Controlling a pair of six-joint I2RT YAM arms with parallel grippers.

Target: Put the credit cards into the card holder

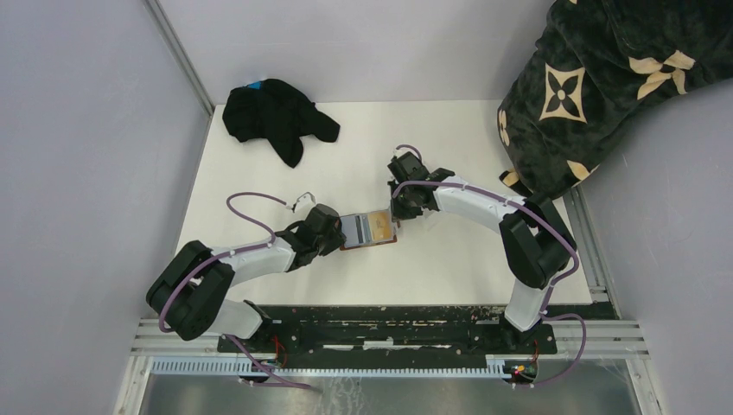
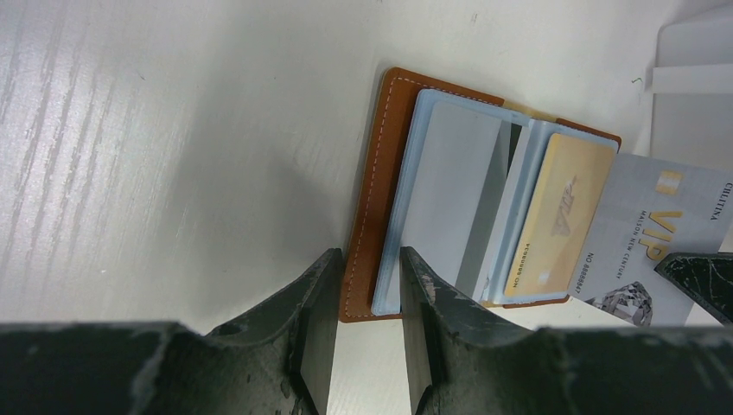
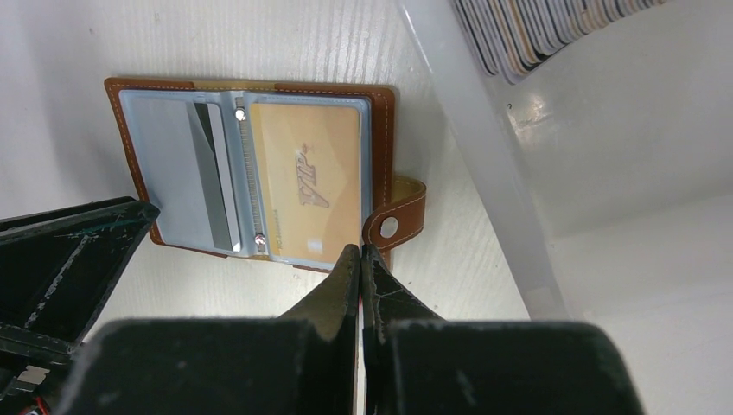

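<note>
The open brown card holder (image 2: 366, 199) lies flat on the table, with light-blue clear sleeves. One sleeve holds a gold card (image 3: 302, 181); the other sleeve (image 3: 164, 164) shows pale and grey layers. In the left wrist view, a silver VIP card (image 2: 661, 229) stands at the holder's far side, pinched by my right gripper, which is shut. From the right wrist, that card shows only as a thin edge between the fingers. My left gripper is open, its fingertips either side of the holder's outer left corner; contact with it cannot be told.
A clear bin (image 3: 510, 199) with a stack of cards (image 3: 536, 30) stands right of the holder. Black cloth (image 1: 277, 117) lies at the back left, and a dark patterned cushion (image 1: 596, 95) leans at the back right. The table front is clear.
</note>
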